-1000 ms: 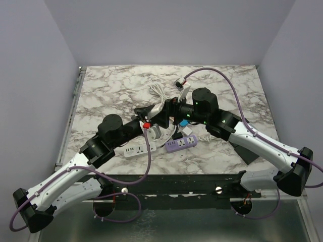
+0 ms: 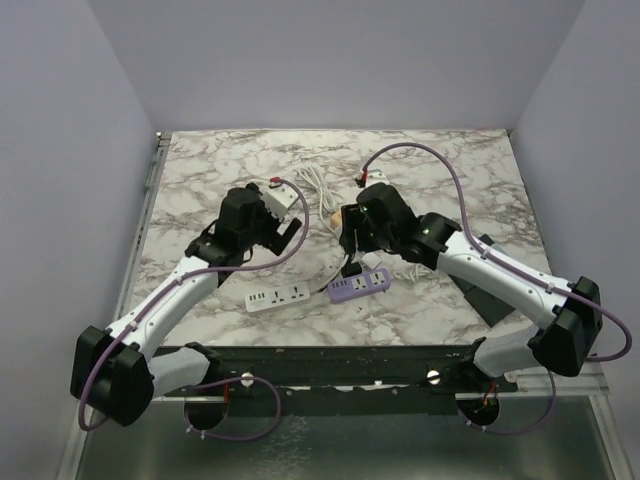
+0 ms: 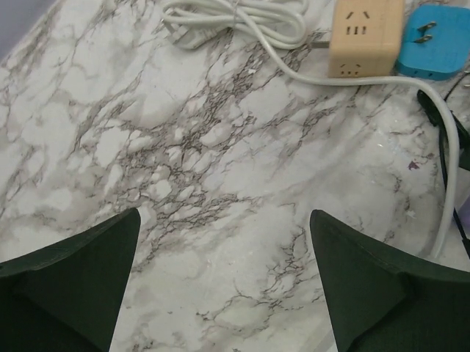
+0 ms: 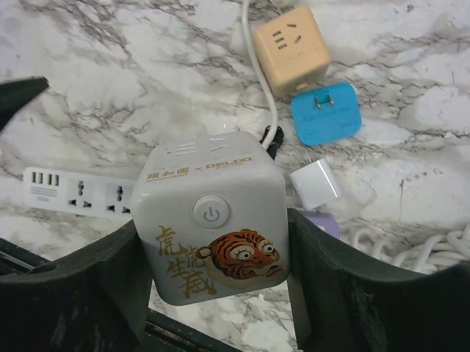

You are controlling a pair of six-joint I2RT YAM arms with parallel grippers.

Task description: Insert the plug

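A white cube adapter (image 4: 213, 227) with a tiger print and a power button is held in my right gripper, whose fingers press on its two sides. Slots show on the cube's upper face. From the top view, my right gripper (image 2: 350, 230) is over the middle of the table, and its arm mostly covers the cube. Left of it, my left gripper (image 2: 284, 236) stands open. Only bare marble shows between its fingers in the left wrist view. A white power strip (image 4: 77, 192) and a purple strip (image 2: 360, 283) lie near the front edge.
A beige cube socket (image 4: 291, 48), a blue adapter (image 4: 325, 114) and a small white cube (image 4: 316, 183) sit close together. Coiled white cable (image 3: 242, 18) lies behind them. Dark flat panels (image 2: 485, 285) are at the right. The table's back left is clear.
The left gripper was up against the white cube at the right gripper; now it is apart, farther left and lower. My right gripper has shifted slightly right, still holding the cube.
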